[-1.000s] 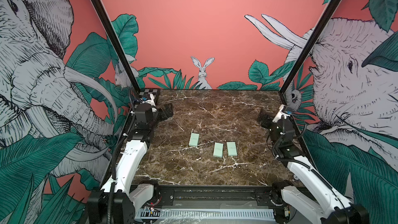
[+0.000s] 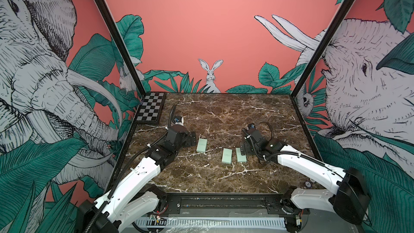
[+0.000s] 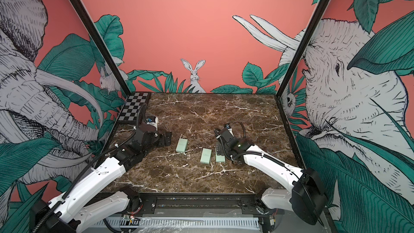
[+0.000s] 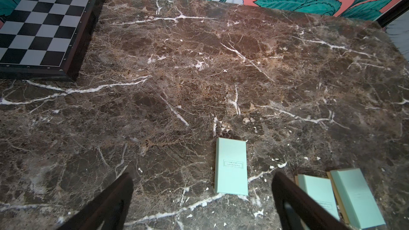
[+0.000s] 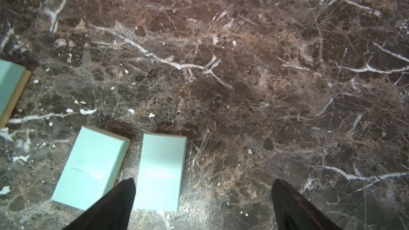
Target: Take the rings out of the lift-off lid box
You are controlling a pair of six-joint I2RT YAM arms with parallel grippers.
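Observation:
Three small mint-green lidded boxes lie on the marble table: a left one (image 2: 201, 145), a middle one (image 2: 226, 155) and a right one (image 2: 240, 156). My left gripper is open, above the table just left of the left box, nothing between its fingers. My right gripper is open, hanging over the table by the right box, which in the right wrist view sits near its left finger. The lids appear on the boxes in view; no rings are visible.
A checkered board (image 2: 149, 107) lies at the back left corner. The back of the marble table (image 2: 228, 107) is otherwise clear. Walls with printed animals surround the table.
Both arms have moved inward and toward the front, from the table's back corners to near the green boxes. The boxes have not visibly moved.

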